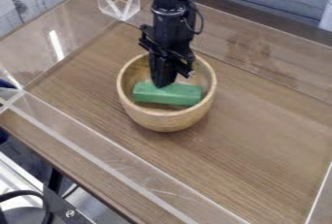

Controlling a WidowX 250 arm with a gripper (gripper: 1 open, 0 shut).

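A wooden bowl (168,118) sits on the tabletop at the middle of the camera view, with a green block (169,95) lying inside it. My black gripper (161,77) reaches down from the top into the bowl, its tips just above the back of the green block. Its fingers look close together, and I cannot see anything held between them; whether it touches the block is unclear.
The wooden table (247,160) is clear to the right and front. A clear strip runs along the left side, a white object (118,4) stands at the back left, and a black cable (26,197) lies at the lower left.
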